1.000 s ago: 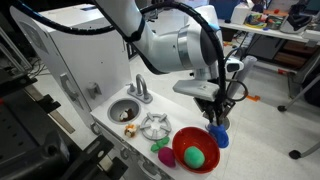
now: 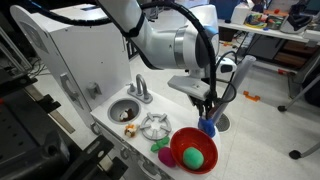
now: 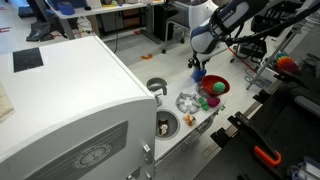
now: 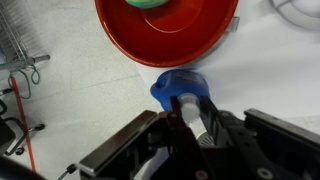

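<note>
Between the fingers of my gripper is the pale, rounded handle [image 4: 190,103] of a blue object [image 4: 178,87]; the fingers are shut on it. In exterior view 1 the blue object [image 2: 207,127] hangs below the gripper [image 2: 206,112], beside the far rim of the red bowl [image 2: 176,150]. Exterior view 2 also shows the blue object [image 3: 199,74] close to the red bowl [image 3: 224,83]. Inside the bowl lies a green thing [image 2: 193,158]. Whether the blue object touches the surface cannot be told.
A sink with a faucet [image 2: 142,87] lies left of a white burner-like ring [image 2: 156,126]. A pink thing [image 2: 165,157] sits near the counter edge left of the bowl. A small, flat orange piece [image 2: 295,154] lies on the floor at right.
The gripper and the blue object have shifted left and slightly up in exterior view 1. The red bowl and its green content look unmoved.
</note>
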